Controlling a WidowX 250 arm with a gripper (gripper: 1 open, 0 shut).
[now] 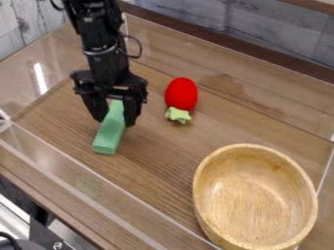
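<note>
My black gripper (112,103) hangs over a green block (109,139), which lies on the wooden table at the left, its upper end hidden between or behind the fingertips. Whether the fingers grip it is unclear. A red object (182,93) with a light green piece (178,116) lies to the right of the gripper.
A large yellow bowl (255,197) stands at the front right. The table (248,98) is clear at the back right and centre front. Its raised edge runs along the back right.
</note>
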